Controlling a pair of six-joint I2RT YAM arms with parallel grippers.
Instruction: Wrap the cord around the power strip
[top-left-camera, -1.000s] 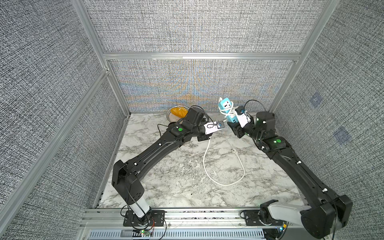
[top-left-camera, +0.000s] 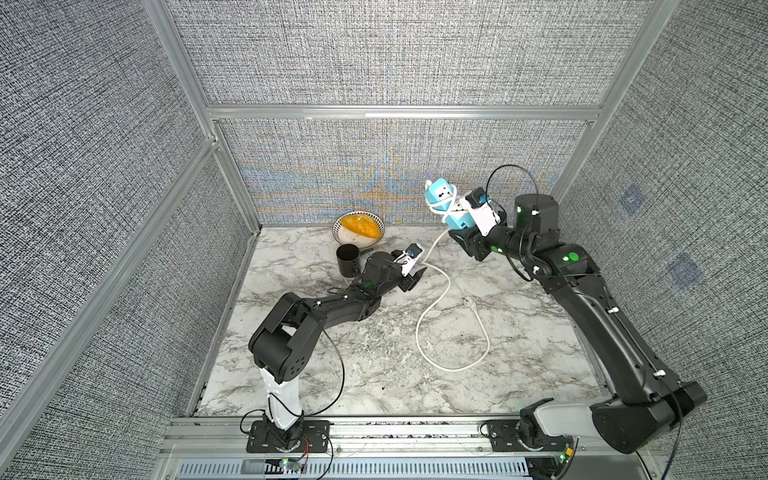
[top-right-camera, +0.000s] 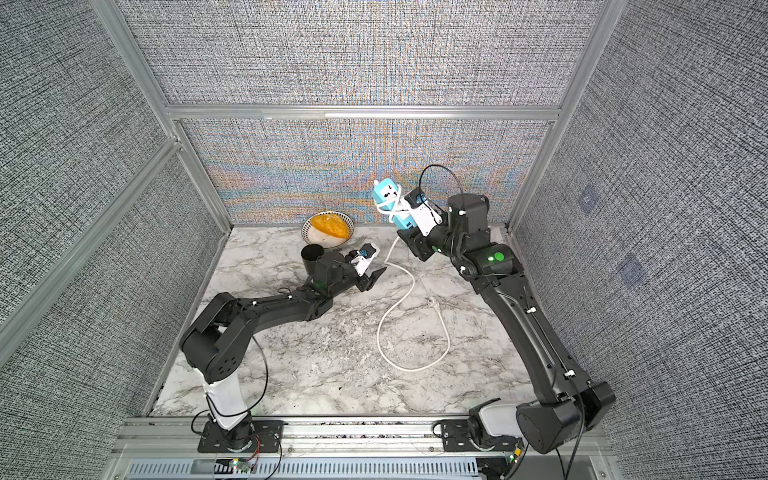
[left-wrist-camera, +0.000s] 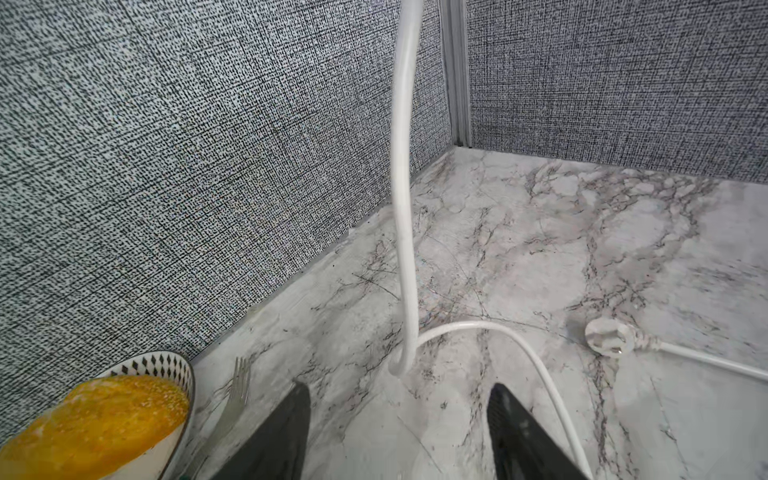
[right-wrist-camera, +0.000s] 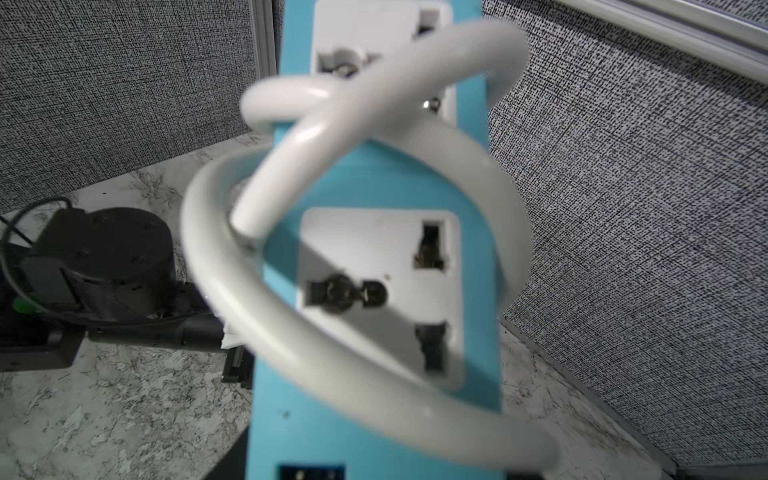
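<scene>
The blue power strip (top-left-camera: 440, 196) is held up at the back of the table, with my right gripper (top-left-camera: 472, 225) shut on it. Loops of its white cord (right-wrist-camera: 376, 136) cross over the socket face in the right wrist view. From the strip the cord (left-wrist-camera: 402, 200) hangs down to the table, then curves toward the front and ends at a white plug (left-wrist-camera: 610, 337). My left gripper is open beside the hanging cord, with no cord gripped between its fingertips.
A patterned bowl (top-left-camera: 339, 237) with an orange item (top-left-camera: 361, 225) stands at the back left. A dark mug (top-left-camera: 348, 260) is close to my left arm, and a fork (left-wrist-camera: 233, 404) lies by the bowl. The table's front half is mostly clear.
My left gripper has drawn back left and down, away from the strip. My right gripper has raised the strip farther up and to the left, and more of the cord's hanging length shows.
</scene>
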